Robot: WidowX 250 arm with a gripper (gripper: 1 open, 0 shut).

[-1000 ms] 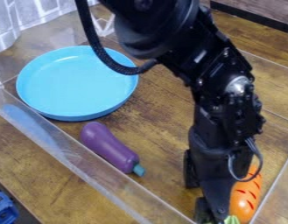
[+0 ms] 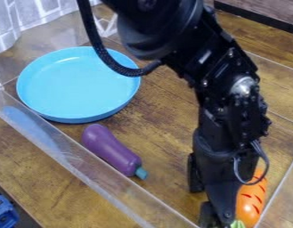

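My black gripper [image 2: 214,191] is low over the wooden floor at the lower right, beside an orange toy carrot [image 2: 252,198] with a green top; part of the carrot is hidden behind it, and whether the fingers are shut on it is unclear. A purple toy eggplant [image 2: 107,147] lies left of the gripper. A blue plate [image 2: 78,83] sits at the upper left.
Clear plastic walls [image 2: 47,140] border the area at the left and right. A blue object [image 2: 0,212] lies outside at the lower left. The floor [image 2: 160,120] between plate and gripper is clear.
The arm and gripper have shifted very slightly; the eggplant and plate are unmoved.
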